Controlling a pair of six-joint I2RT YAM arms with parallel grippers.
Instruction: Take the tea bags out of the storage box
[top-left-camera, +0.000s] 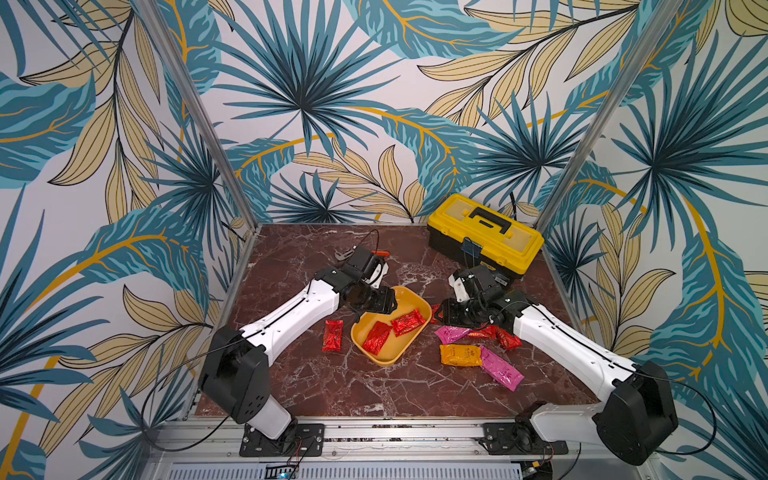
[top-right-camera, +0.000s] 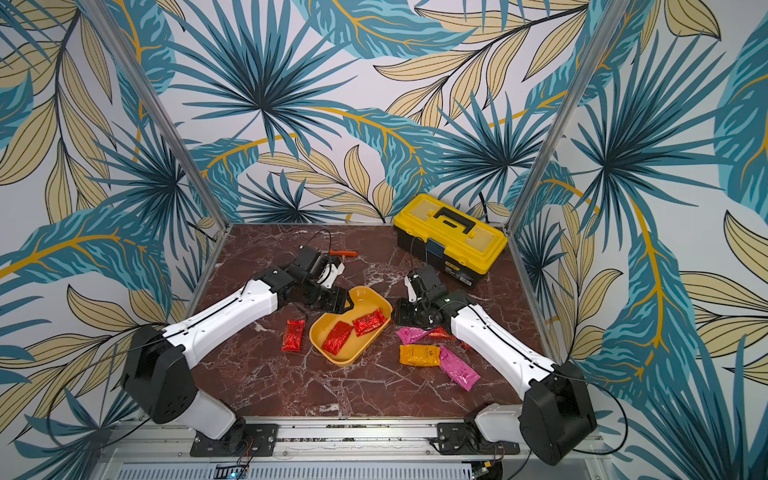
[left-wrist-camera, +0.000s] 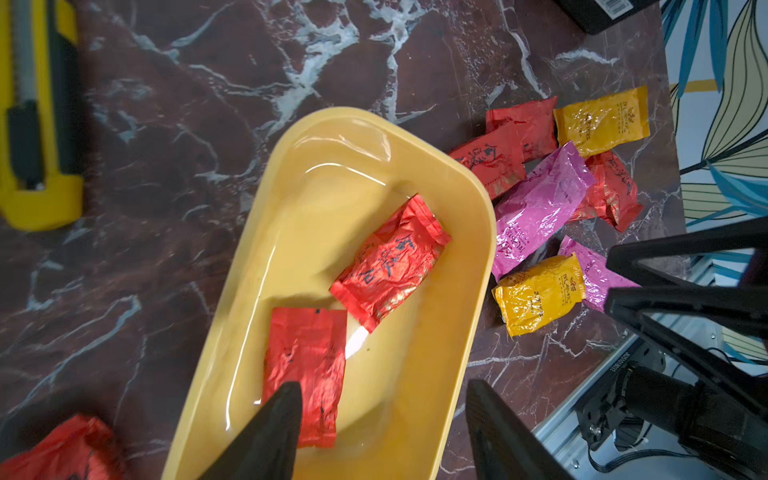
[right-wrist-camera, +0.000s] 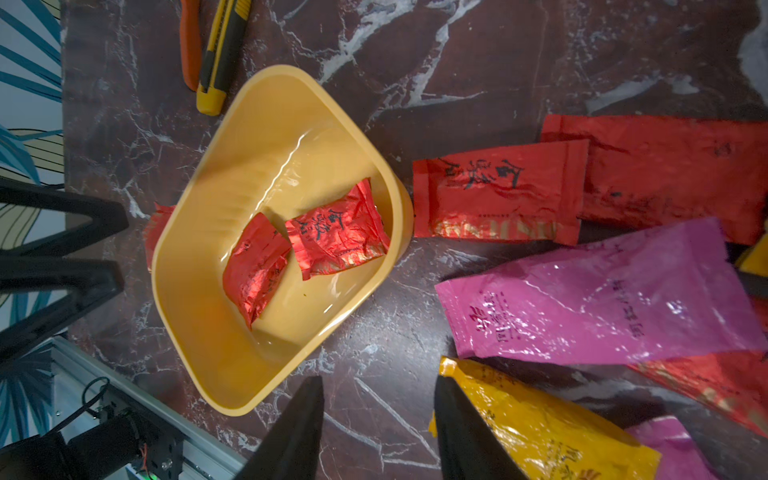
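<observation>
The yellow storage box sits mid-table with two red tea bags inside: a flat one and a crinkled one. My left gripper hangs open over the box, nothing between its fingers. My right gripper is open above the loose packets to the box's right: red, pink and yellow. Another red packet lies left of the box.
A closed yellow-and-black toolbox stands at the back right. A utility knife and orange-handled tools lie behind the box. The front middle of the table is clear.
</observation>
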